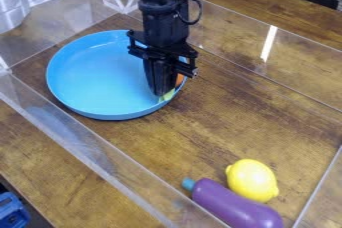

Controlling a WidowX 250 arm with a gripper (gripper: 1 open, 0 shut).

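My black gripper (163, 72) hangs over the right side of a blue plate (83, 72), fingertips low near its rim. A small orange and green object (168, 94) lies behind and below the fingers, mostly hidden. The gripper looks shut; whether anything is between its fingers is hard to see.
A yellow lemon (251, 179) and a purple eggplant (234, 205) lie at the front right. Clear plastic walls edge the wooden table (241, 112). The table's middle right is clear.
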